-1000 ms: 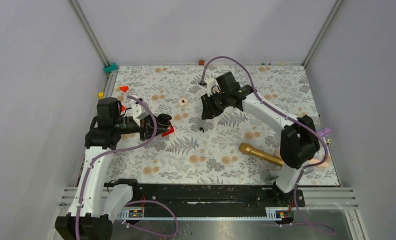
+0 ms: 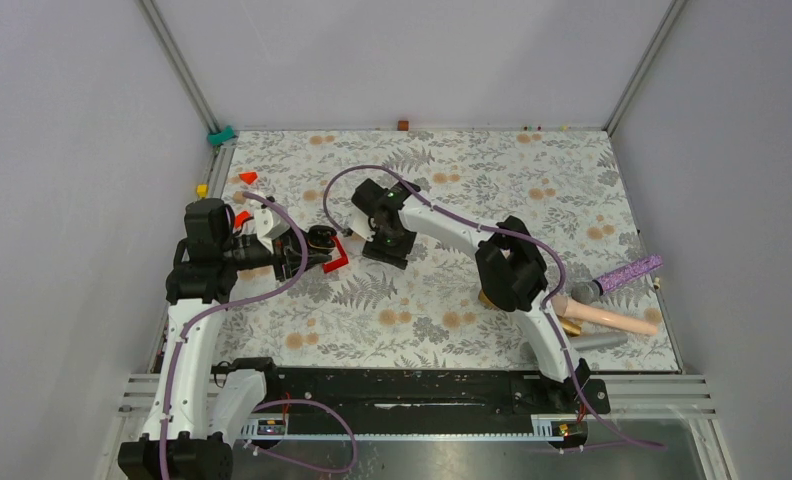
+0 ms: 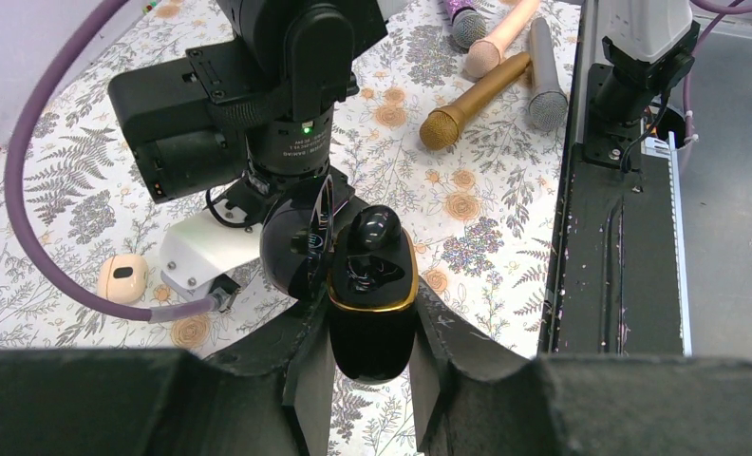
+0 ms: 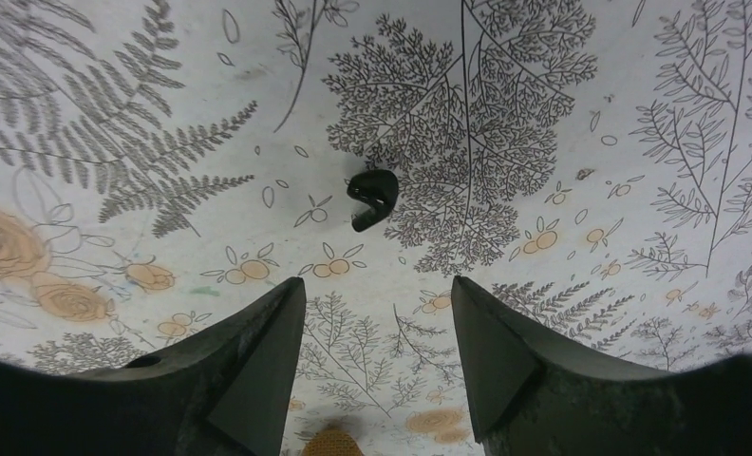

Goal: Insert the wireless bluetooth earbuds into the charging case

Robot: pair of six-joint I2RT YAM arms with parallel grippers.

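My left gripper is shut on the black, gold-rimmed charging case (image 3: 372,337), whose lid is up and which shows a glossy black earbud-like shape inside; in the top view it is at the middle left. A small black earbud (image 4: 376,195) lies alone on the patterned table (image 4: 591,237). My right gripper points down over the table with its fingers apart, nothing between them, the earbud just beyond the fingertips in its wrist view. The right arm covers that earbud in the top view.
A cream square item (image 3: 122,278) lies near the right arm. A red tray (image 2: 337,262) sits by the left gripper. Several toy microphones (image 2: 622,282) lie at the right. The front middle of the table is clear.
My right arm has swung left and toward the front, its gripper now over the small black earbud. The left arm has shifted only slightly.
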